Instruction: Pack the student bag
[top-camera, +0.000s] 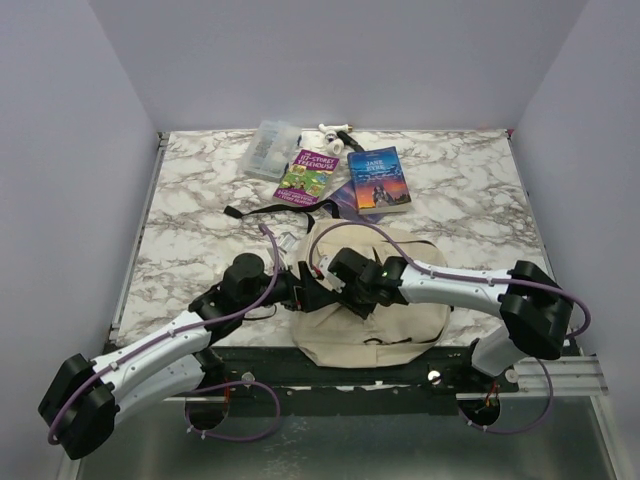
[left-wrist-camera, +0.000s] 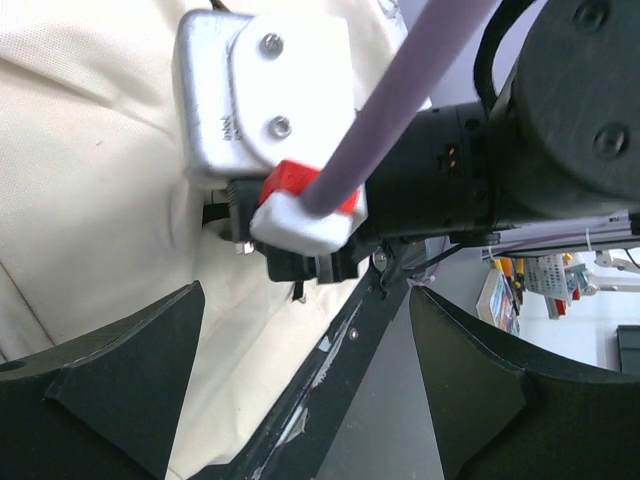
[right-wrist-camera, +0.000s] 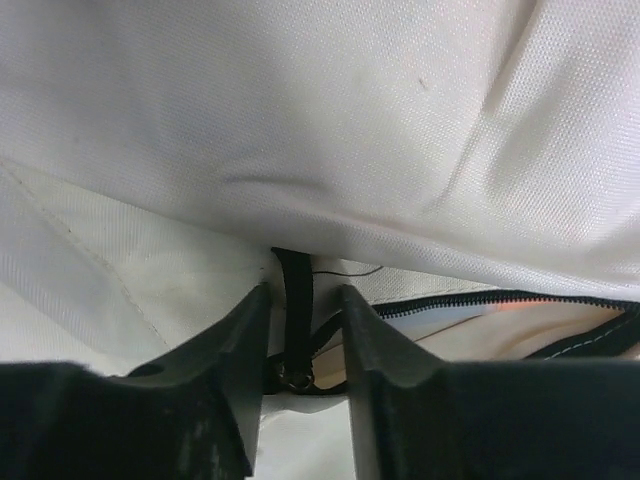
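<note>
The cream bag lies flat at the table's front edge. Over its left side, my right gripper points down; in the right wrist view its narrowly open fingers straddle a black zipper pull, with gaps visible beside it. The black zipper runs rightward from there, its slit parted. My left gripper stands open by the bag's left edge, close to the right one. In the left wrist view, its fingers are wide apart, with the right gripper's body showing beyond them.
Behind the bag lie a purple-and-green book, a blue Jane Eyre book and a clear case. A black strap stretches left from the bag. Marble table is bare at right.
</note>
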